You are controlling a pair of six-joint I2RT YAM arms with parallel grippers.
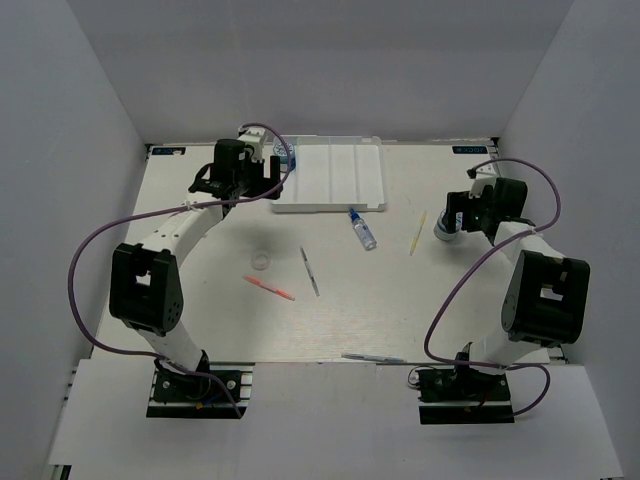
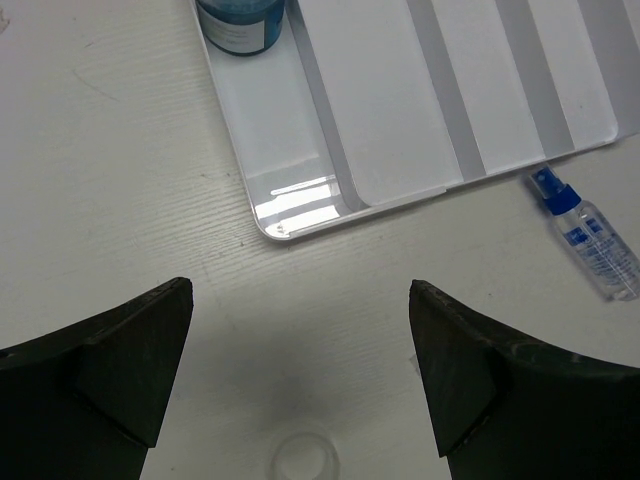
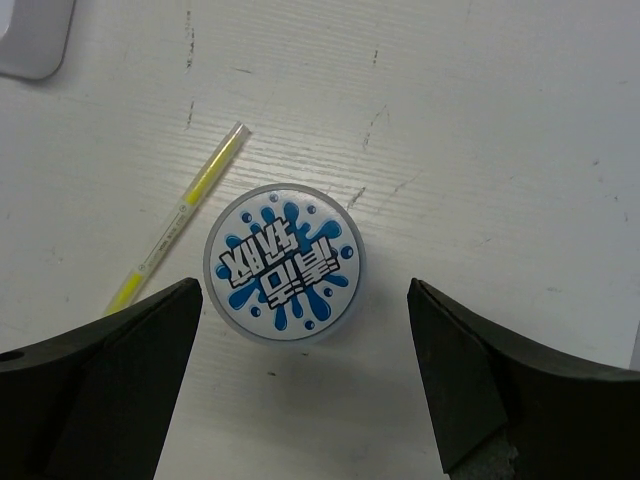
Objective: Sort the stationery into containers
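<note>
A white divided tray (image 1: 340,175) holds a blue jar (image 2: 240,25) in its left compartment. My open left gripper hangs empty near the tray's front-left corner. My open right gripper is over a round jar with a blue-splash lid (image 3: 285,262), which sits between and just beyond its fingers. A yellow pen (image 1: 417,232) lies left of that jar. A blue-capped spray bottle (image 1: 364,233) lies below the tray. Also on the table are a tape roll (image 1: 260,260), a red pen (image 1: 268,287), a grey pen (image 1: 309,270) and another pen (image 1: 372,357).
The white table (image 1: 370,310) has free room in its middle front and at the back right. Grey walls (image 1: 90,200) stand at both sides and the back. Purple cables loop from both arms.
</note>
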